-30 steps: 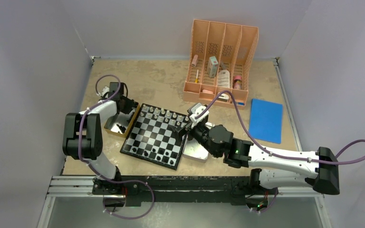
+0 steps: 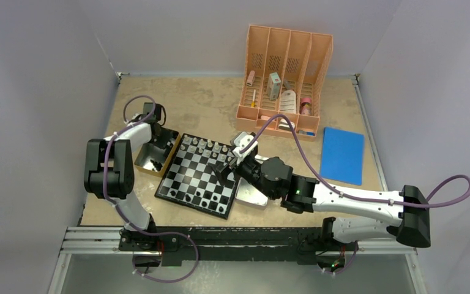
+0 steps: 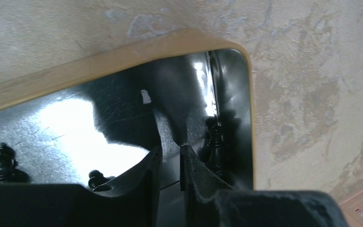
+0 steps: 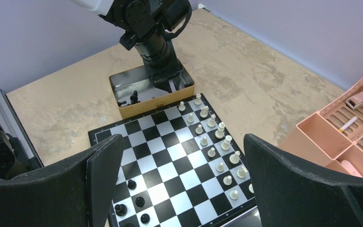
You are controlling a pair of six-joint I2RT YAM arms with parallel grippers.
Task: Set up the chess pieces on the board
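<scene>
The chessboard holds white pieces along one side and several black pieces along the other. Left of it sits a metal box with a tan rim. My left gripper points down into this box, open with a narrow gap and nothing between its fingers; beside it are a black piece along the wall and others on the floor of the box. My right gripper hangs over the board's right part, its fingers wide open and empty.
A peach organizer with small items stands at the back. A blue mat lies at the right, and a white tray beside the board, partly under the right arm. The back left table is clear.
The right arm has shifted slightly left in the top view. The left arm has moved only slightly around the box.
</scene>
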